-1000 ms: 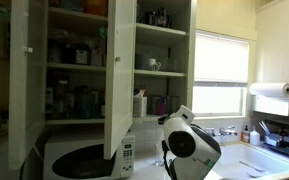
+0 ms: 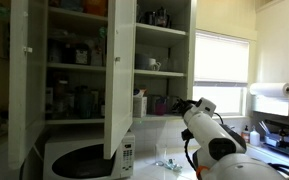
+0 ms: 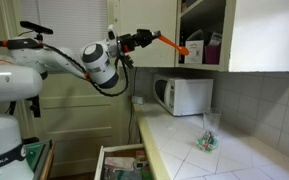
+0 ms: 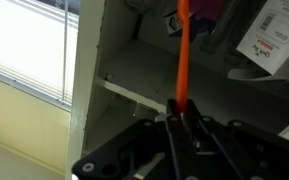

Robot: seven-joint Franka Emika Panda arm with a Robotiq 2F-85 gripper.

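Note:
An orange, stick-like utensil point(image 3: 170, 43) juts out from my gripper point(image 3: 149, 38), its wider end close to the cabinet's lower shelf. My gripper is shut on it, and the orange handle point(image 4: 183, 60) runs up the middle of the wrist view. From the first exterior view, the arm reaches up to the right side of the open cabinet point(image 2: 192, 60), where the utensil itself cannot be made out. A white box with printing point(image 4: 274, 38) and a purple package point(image 4: 206, 10) stand near the utensil in the wrist view.
Open cabinet doors point(image 2: 120, 75) stand to the left. A white microwave point(image 3: 189, 95) sits on the counter, with a clear bag of small items point(image 3: 207, 140) in front. Below, a drawer point(image 3: 122, 160) is open. Much of the tiled counter point(image 3: 174, 135) is clear.
In the first exterior view the arm has swung right and risen. Its gripper end now sits beside the cabinet's right edge, higher than before.

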